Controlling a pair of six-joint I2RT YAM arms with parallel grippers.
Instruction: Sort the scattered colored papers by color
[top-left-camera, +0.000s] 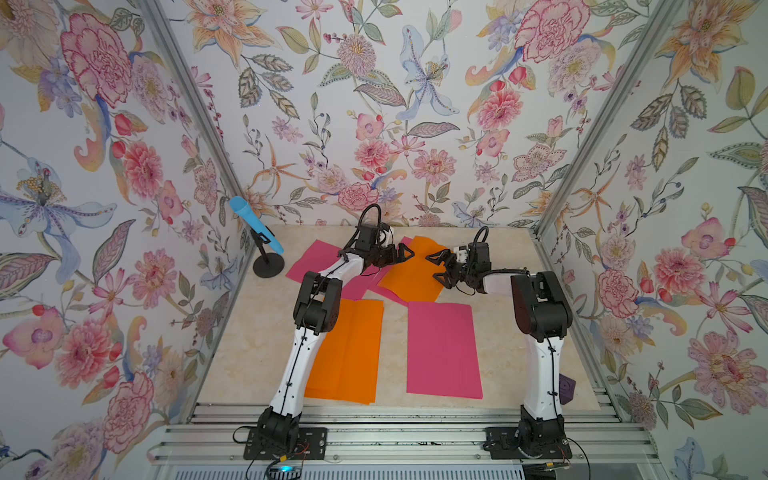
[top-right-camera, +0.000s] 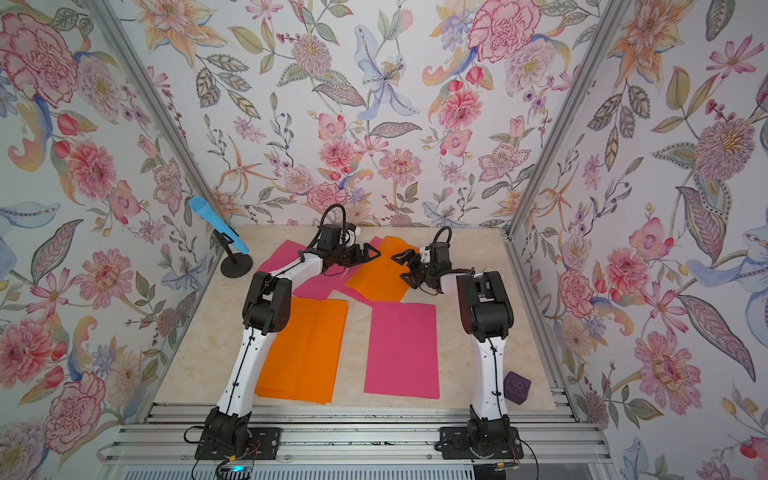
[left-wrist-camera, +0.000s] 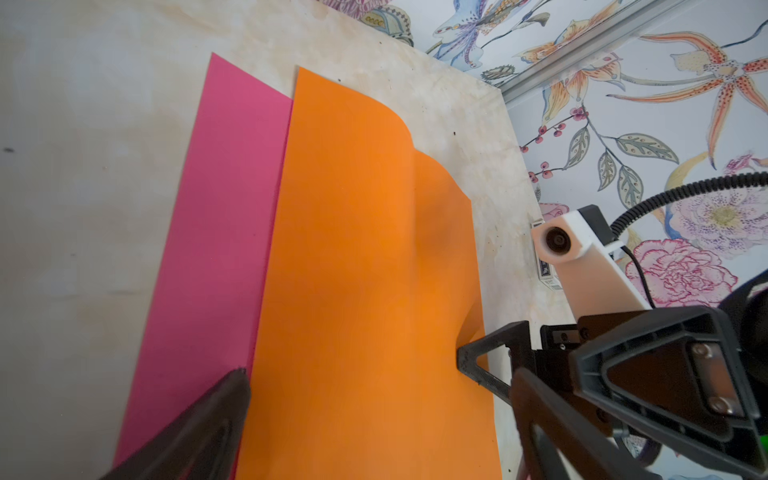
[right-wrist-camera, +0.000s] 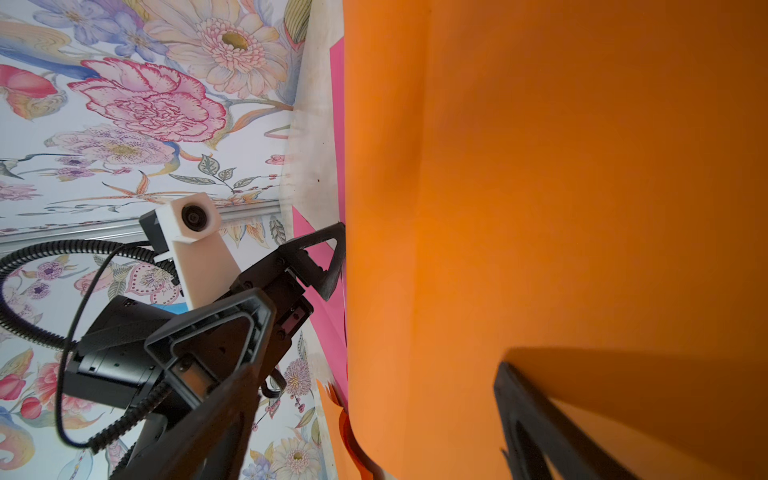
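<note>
An orange sheet (top-left-camera: 412, 276) lies over pink paper at the back middle of the table, its surface bowed in the left wrist view. My left gripper (top-left-camera: 405, 253) is open at its left side. From the right, my right gripper (top-left-camera: 440, 269) stands open at the sheet's other edge. Whether the pads touch the paper is unclear. A pink strip (left-wrist-camera: 204, 208) shows along one side of the orange sheet. More pink paper (top-left-camera: 316, 260) lies back left, partly under the left arm. In front are an orange stack (top-left-camera: 352, 352) and a pink stack (top-left-camera: 442, 349).
A blue object on a black stand (top-left-camera: 269, 265) stands at the back left. At the front right sits a dark purple block (top-left-camera: 566, 389). Bare table (top-left-camera: 504, 352) shows right of the pink stack. The two grippers are close together.
</note>
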